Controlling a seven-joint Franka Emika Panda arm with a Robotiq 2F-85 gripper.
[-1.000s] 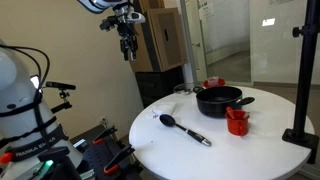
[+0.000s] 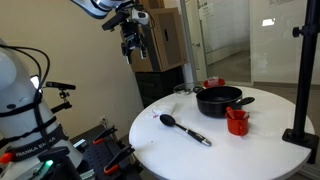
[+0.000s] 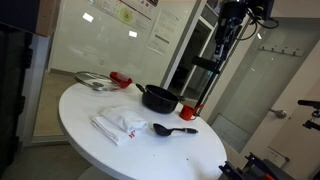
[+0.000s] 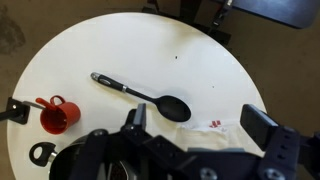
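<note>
High over the near left side of the table, my gripper [image 2: 137,50] stands open. In the wrist view a wide gap separates its fingers [image 4: 259,124], with nothing held. A black spoon [image 2: 184,129] lies flat on the white round table, well below the gripper. Behind it sits a black pot [image 2: 218,101] with a handle. A red cup [image 2: 237,122] with something red sticking out of it is beside the pot. The folded white cloth [image 3: 121,121] rests near the spoon's bowl; in the wrist view the gripper partly covers the cloth and the pot.
A glass lid [image 3: 96,77] and a red item [image 3: 121,79] lie at the table's far side. A black post [image 2: 302,75] rises at the right edge in exterior view 1. Bare tabletop [image 2: 170,155] surrounds the spoon in front.
The gripper has shifted slightly to the right and turned a little in exterior view 1. Everything on the table looks unmoved.
</note>
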